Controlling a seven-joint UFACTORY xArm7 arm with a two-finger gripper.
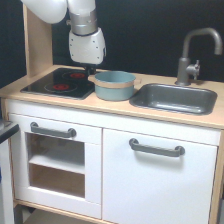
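Observation:
A blue-green pot (115, 90) with a beige band and small handles stands on the counter, between the stove top and the sink. From the upper left a white and grey robot arm reaches down. My gripper (91, 70) hangs at the pot's left side, close to its left handle. Its dark fingers are too small and too dark against the stove to show whether they are apart or touch the handle.
A black stove top (58, 84) with two red-marked burners lies to the left. At right are a steel sink (175, 97) and a tall curved faucet (188, 62). Below are a white oven door (52, 132) with a window and a cabinet door (156, 182).

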